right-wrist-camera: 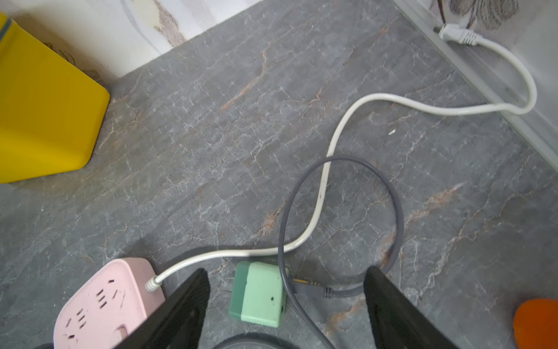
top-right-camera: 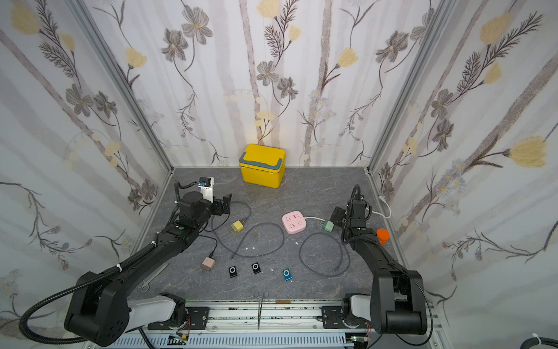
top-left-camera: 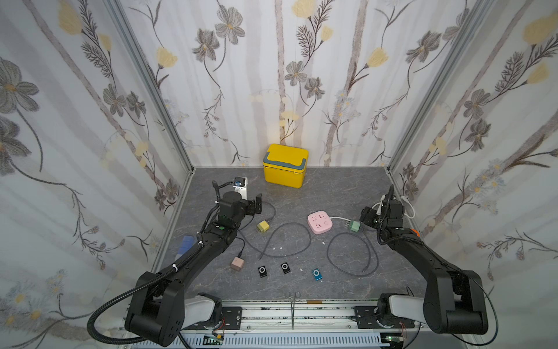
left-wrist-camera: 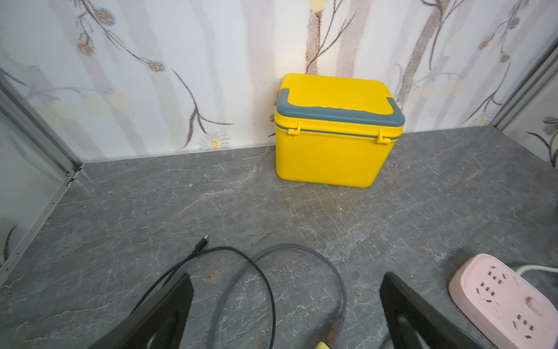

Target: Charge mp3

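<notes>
Three small mp3 players lie apart at the front: a black one (top-left-camera: 262,271), another black one (top-left-camera: 285,268) and a blue one (top-left-camera: 316,274). The pink power strip (top-left-camera: 319,222) rests near the middle. A green charger (right-wrist-camera: 261,293) with a grey cable lies beside it, its prongs towards the strip; a yellow charger (top-left-camera: 263,226) and a beige charger (top-left-camera: 237,264) are further left. My left gripper is open and empty, high over the back left. My right gripper also stands open, above and apart from the green charger.
A yellow cooler box (left-wrist-camera: 334,136) stands against the back wall. White cord (right-wrist-camera: 372,99) runs from the strip to the right edge. An orange object (right-wrist-camera: 537,324) sits on the right. Grey cables loop over the table; the back right is clear.
</notes>
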